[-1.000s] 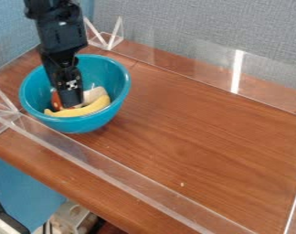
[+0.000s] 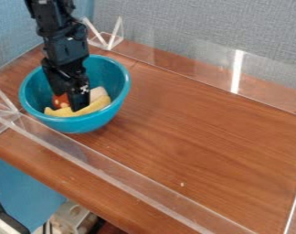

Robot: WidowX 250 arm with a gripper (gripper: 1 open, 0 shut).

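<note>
My black gripper (image 2: 68, 90) points down from the upper left into a turquoise bowl (image 2: 108, 112), its fingers among the things inside. In the bowl lie a yellow banana-like piece (image 2: 87, 109), a pale beige item (image 2: 100, 94) behind it to the right, and a small red-orange item partly hidden by the gripper. The gripper is open; whether anything sits between its fingertips is hard to tell.
The wooden table (image 2: 199, 146) is bare to the right of the bowl, with clear edging strips along its sides. A grey textured wall stands behind. White frames are at the left and back.
The gripper has shifted slightly within the bowl, its body tilting a little differently. The bowl and its contents look nearly unchanged.
</note>
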